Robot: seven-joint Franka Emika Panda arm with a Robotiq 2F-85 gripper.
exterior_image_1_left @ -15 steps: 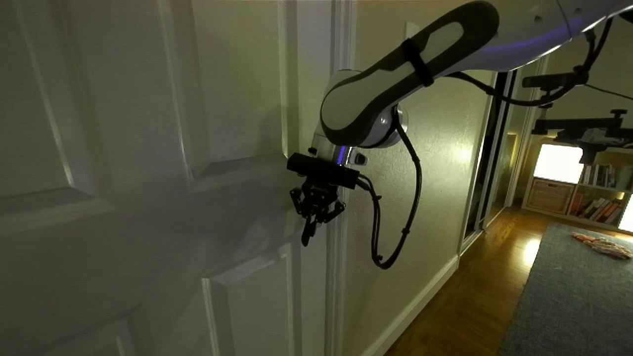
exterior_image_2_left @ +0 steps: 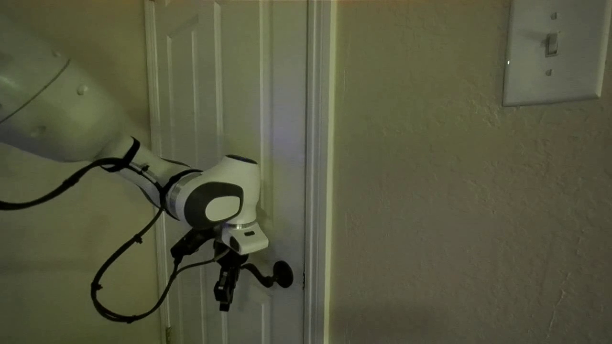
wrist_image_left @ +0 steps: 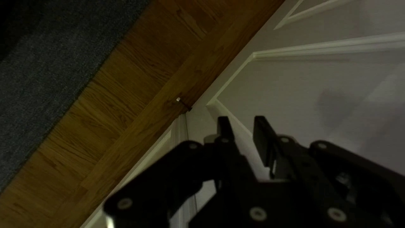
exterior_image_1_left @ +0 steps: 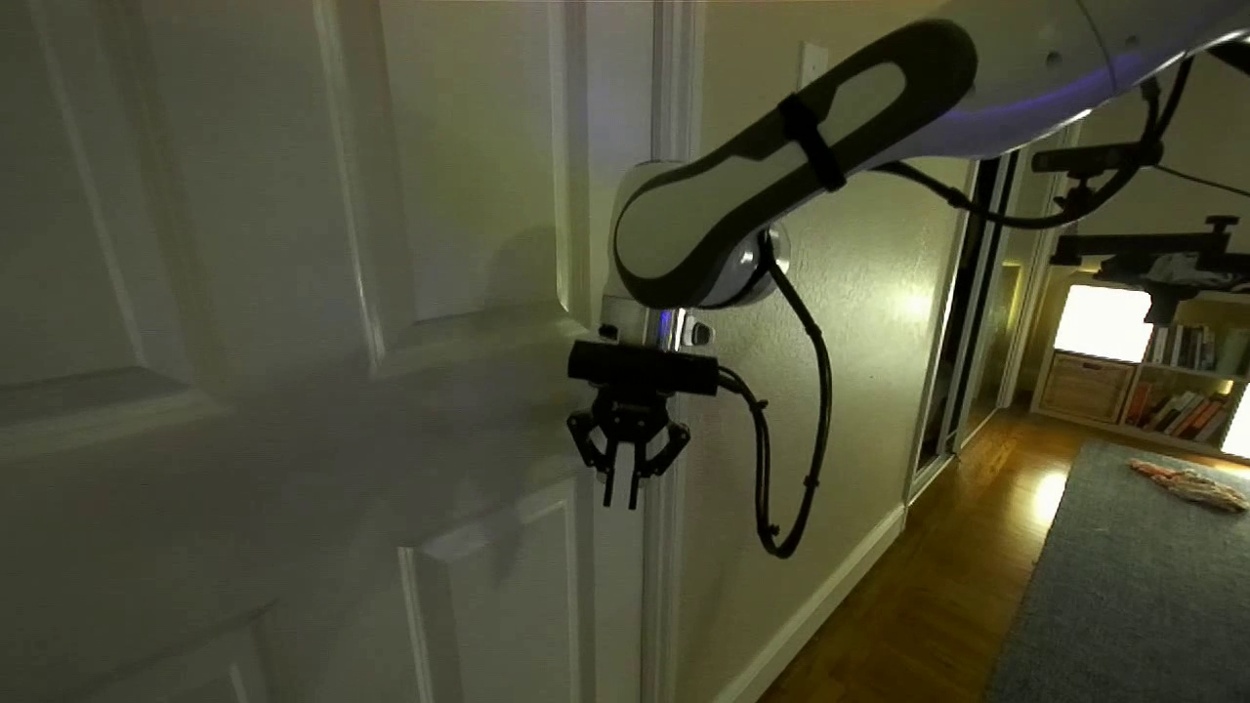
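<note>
A white panelled door point(exterior_image_1_left: 469, 445) stands against its frame. In exterior view 2 its dark lever handle point(exterior_image_2_left: 282, 274) reaches left toward my gripper point(exterior_image_2_left: 224, 306); whether the two touch cannot be told. The handle does not show in exterior view 1, where the arm is in front of the door's edge. There my gripper point(exterior_image_1_left: 621, 504) hangs straight down, its fingers part open with a narrow gap. The wrist view has bare door behind the empty space between the fingers.
Right of the door runs a plain wall point(exterior_image_2_left: 459, 200) with a light switch plate point(exterior_image_2_left: 553, 74). Below lie wooden floor point(wrist_image_left: 152, 72) and a grey rug point(wrist_image_left: 49, 64). A cable loop point(exterior_image_1_left: 809, 516) hangs beside the wrist.
The gripper has swung from a tilt to pointing straight down and sits slightly lower. Its fingers, close together before, now stand apart. The wrist has shifted a little left and down.
</note>
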